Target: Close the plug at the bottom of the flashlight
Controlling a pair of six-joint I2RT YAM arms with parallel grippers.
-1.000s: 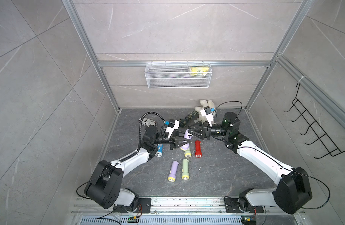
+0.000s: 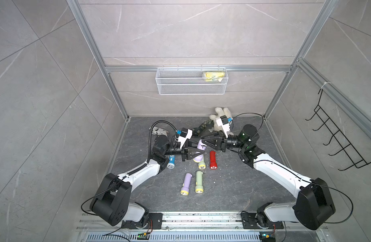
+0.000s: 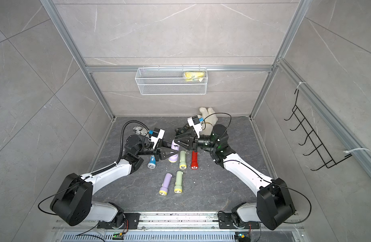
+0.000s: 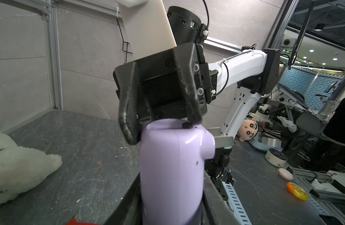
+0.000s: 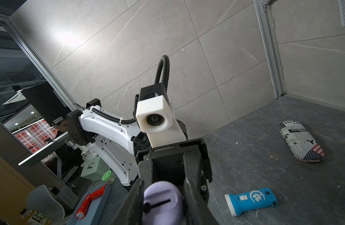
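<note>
A lavender flashlight (image 4: pixel 171 168) is held upright in my left gripper (image 2: pixel 199 149), which is shut on it, at the middle above the table. At its bottom end, which faces up, a dark slot with a black piece shows on the lavender end face (image 5: pixel 164 210). My right gripper is part open over that end, its fingertips touching or very close to the rim and the black piece; whether it grips anything is unclear.
Red (image 2: pixel 213 160), lavender (image 2: pixel 186 183), green (image 2: pixel 199 180) and blue (image 5: pixel 251 202) flashlights lie on the grey table (image 2: pixel 241 185). A white plush toy (image 4: pixel 18 172) and a newspaper-print glasses case (image 5: pixel 300 140) are behind. A mesh basket (image 2: pixel 177 80) hangs on the back wall.
My right arm and gripper have shifted slightly around the flashlight's top. The left arm with the flashlight stays still.
</note>
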